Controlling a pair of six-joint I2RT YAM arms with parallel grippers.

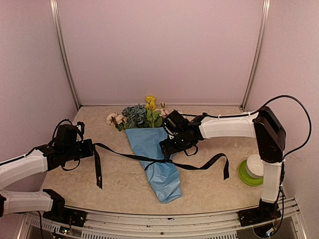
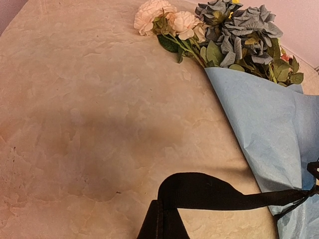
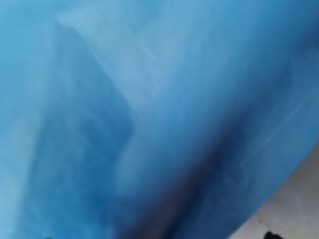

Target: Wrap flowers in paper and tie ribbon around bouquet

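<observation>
The bouquet lies on the table: blue-grey flowers at the back, wrapped in blue paper narrowing to the front. A black ribbon crosses its waist and extends both ways. On the left my left gripper is shut on this ribbon, whose band runs from the fingertips to the waist in the left wrist view. Over the right part of the paper hangs my right gripper, open. In the right wrist view its fingers barely show at the lower edge, above blurred blue paper.
A white bowl on a green plate stands at the right. The ribbon's free right end lies curled on the table between bouquet and bowl. Bare table shows left of the bouquet.
</observation>
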